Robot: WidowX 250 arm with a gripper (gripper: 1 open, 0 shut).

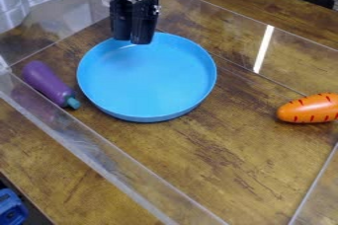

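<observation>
My black gripper (133,30) hangs at the top centre, over the back edge of an empty blue plate (146,79); whether its fingers are open or shut is unclear in this view. A purple toy eggplant (49,83) lies left of the plate, apart from it. An orange toy carrot (306,109) lies at the right side of the wooden surface.
Clear walls (132,180) border the work area. A blue object (8,209) sits at the lower left corner. The wooden floor (218,160) right of and below the plate is bare except for the orange toy carrot.
</observation>
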